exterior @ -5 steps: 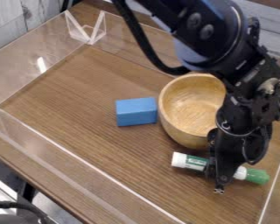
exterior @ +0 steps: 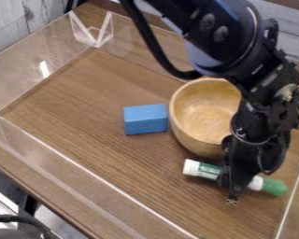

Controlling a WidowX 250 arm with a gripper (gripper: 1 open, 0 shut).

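Note:
My black gripper [exterior: 238, 184] reaches down at the right of the table, its fingers around the middle of a green-and-white tube [exterior: 201, 170] lying on the wood. The gripper is shut on that tube. Just behind it sits a tan bowl [exterior: 200, 107], partly hidden by my arm. A blue block [exterior: 146, 119] lies to the left of the bowl.
The wooden table [exterior: 78, 131] has free room at the left and front. Clear plastic walls run along its left side, and a black cable shows at the bottom left.
The arm has shifted very slightly over the last second; the tube, bowl and block look unmoved.

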